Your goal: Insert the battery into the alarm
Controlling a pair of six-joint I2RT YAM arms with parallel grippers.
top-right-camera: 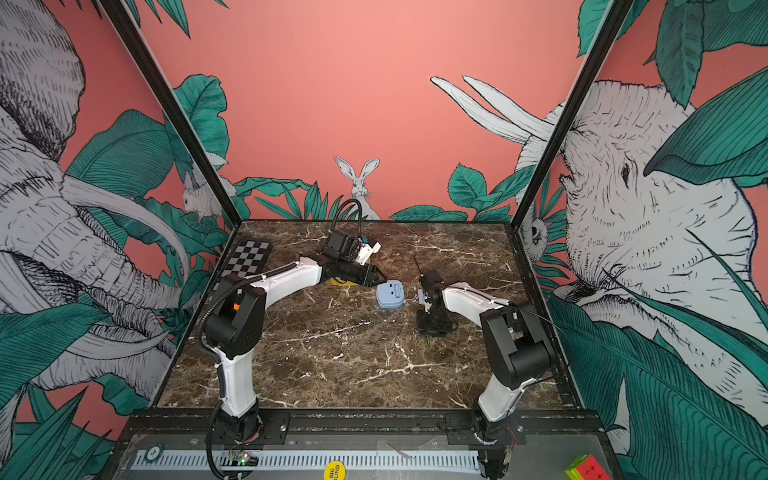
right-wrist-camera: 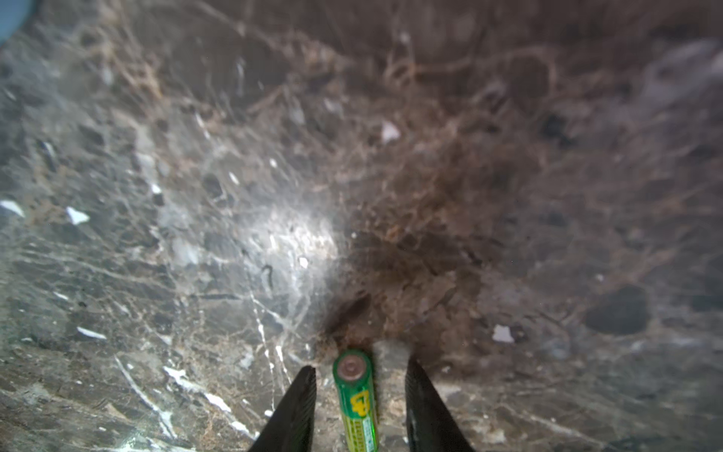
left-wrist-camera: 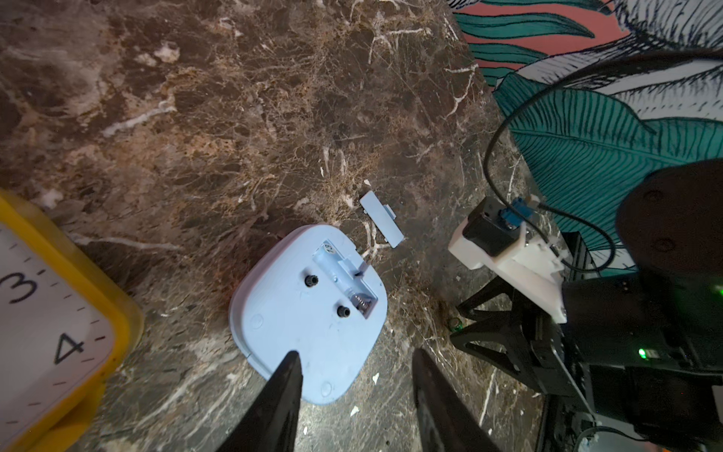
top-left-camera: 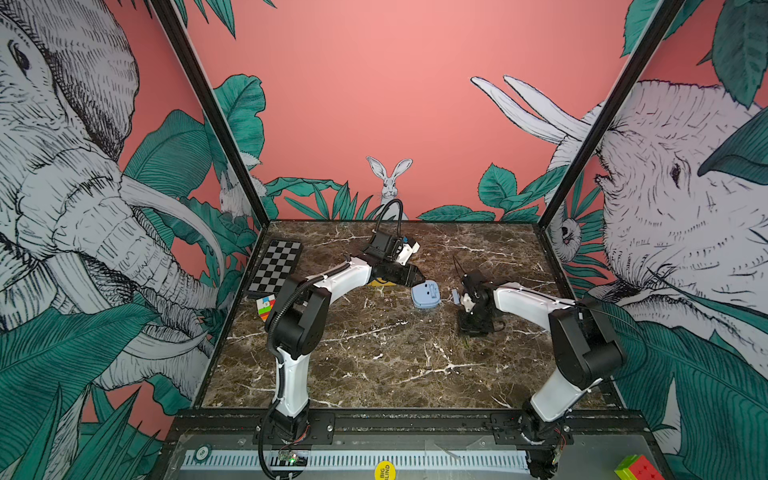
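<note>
The light blue alarm (left-wrist-camera: 301, 324) lies back side up on the table, its narrow battery slot (left-wrist-camera: 346, 278) uncovered and empty. A small grey-blue cover (left-wrist-camera: 382, 219) lies apart from it on the marble. My left gripper is part open over the alarm's near edge, with nothing between its fingers. In the right wrist view a green battery (right-wrist-camera: 357, 403) lies between the fingers of my right gripper. A gap shows on both sides of it, so this gripper is open around the battery without visible contact.
A yellow clock (left-wrist-camera: 64, 339) stands close to the left gripper. Farther left are a chessboard (top-left-camera: 275, 268) and a coloured cube (top-left-camera: 265, 306). The front middle of the table (top-left-camera: 384, 360) is clear.
</note>
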